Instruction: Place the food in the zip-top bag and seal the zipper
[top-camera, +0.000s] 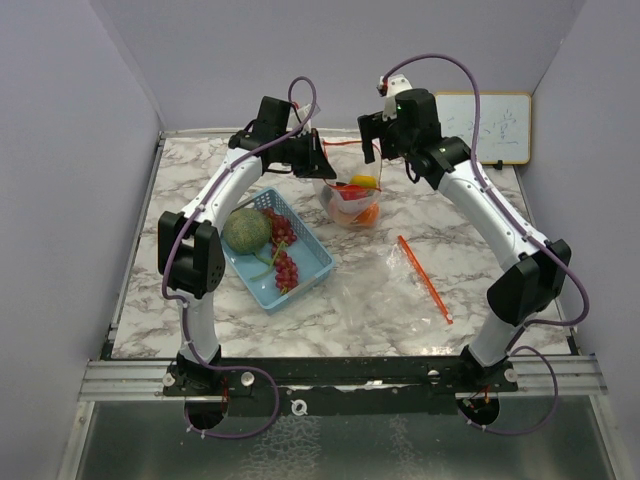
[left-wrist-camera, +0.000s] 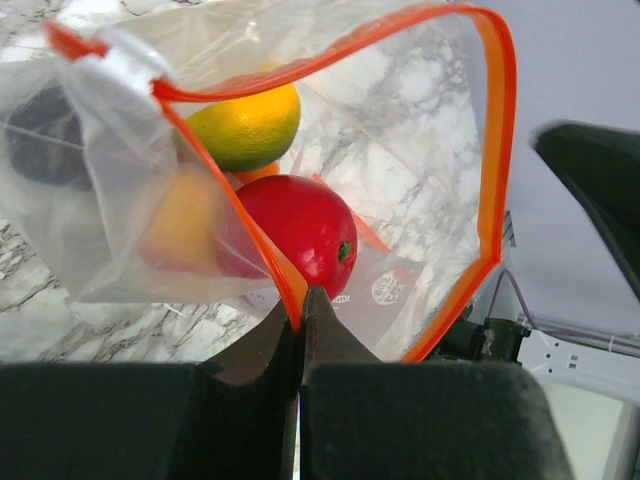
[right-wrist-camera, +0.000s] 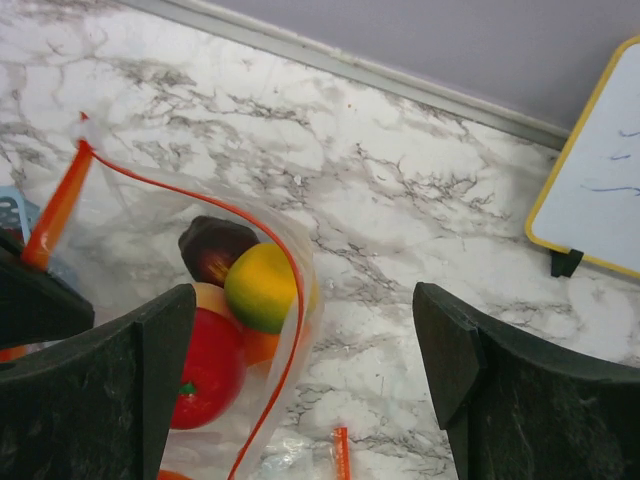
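The clear zip top bag (top-camera: 340, 207) stands open-mouthed at the back middle, its orange-red rim spread wide. My left gripper is shut on that orange rim. Inside lie a red fruit (left-wrist-camera: 305, 230), a yellow-green fruit (right-wrist-camera: 262, 287), orange pieces and a dark purple item (right-wrist-camera: 213, 247). Above the bag's right side hangs my right gripper, parted, with nothing gripped between its fingers. A light-blue basket (top-camera: 318, 268) at the left holds a green melon (top-camera: 246, 230) and red grapes (top-camera: 286, 270).
Flat clear plastic (top-camera: 385, 300) lies on the marble table in front of the bag, beside an orange-red strip (top-camera: 425, 280). A yellow-framed whiteboard (top-camera: 485, 130) leans at the back right. The table's right side is largely bare.
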